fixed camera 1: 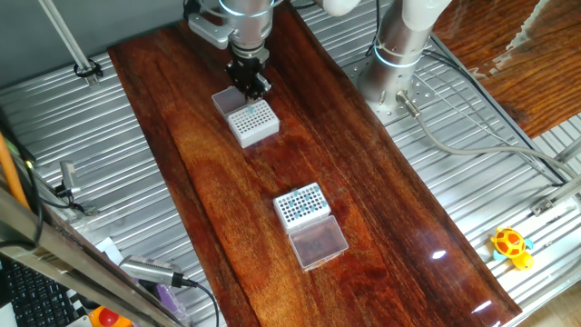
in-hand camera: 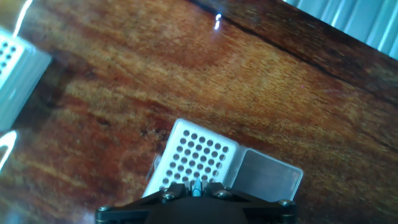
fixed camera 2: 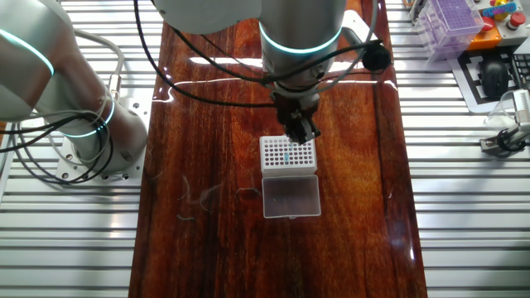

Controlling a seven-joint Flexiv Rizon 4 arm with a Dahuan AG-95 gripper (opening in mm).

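A white perforated rack [fixed camera 1: 253,123] stands at the far end of the wooden board, its clear lid [fixed camera 2: 291,197] open beside it. Above this rack is my gripper [fixed camera 1: 251,94], pointing down. A small teal piece [in-hand camera: 196,188] shows between its fingertips in the wrist view, over the rack's lower edge; the fingers are shut on it. Whether its lower end touches a hole cannot be told. Nearer the middle of the board, a second white rack [fixed camera 1: 301,205] has several teal pieces in its holes, with its lid [fixed camera 1: 319,242] open.
The wooden board [fixed camera 1: 218,200] is clear between the two racks. The robot's base [fixed camera 1: 388,77] stands at its right edge in exterior view 1. A yellow and red toy turtle [fixed camera 1: 511,247] lies off the board.
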